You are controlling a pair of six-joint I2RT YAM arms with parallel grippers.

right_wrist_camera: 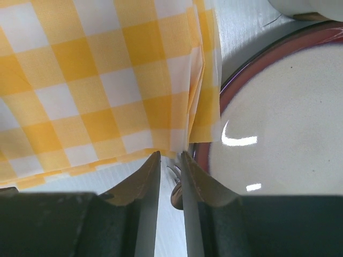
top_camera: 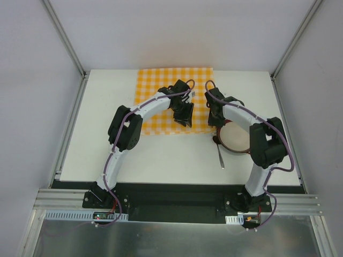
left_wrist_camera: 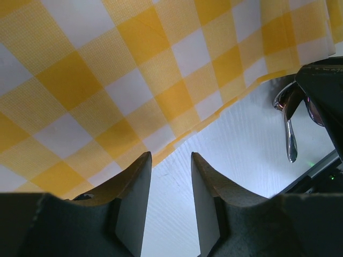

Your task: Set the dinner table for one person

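A yellow-and-white checked cloth (top_camera: 155,80) lies spread on the table, its right edge folded in the right wrist view (right_wrist_camera: 96,101). My left gripper hangs open over the cloth's near part, nothing between its fingers. My right gripper is at the cloth's near right corner, part open, its fingertips by the folded edge. Beside it a cream plate with a red rim (top_camera: 235,136) sits right of the cloth. A fork and spoon (top_camera: 220,155) lie at the plate's left, partly hidden by the gripper.
A white vessel (right_wrist_camera: 308,8) stands behind the plate, mostly out of view. The table's left side (top_camera: 96,150) and its near middle are clear.
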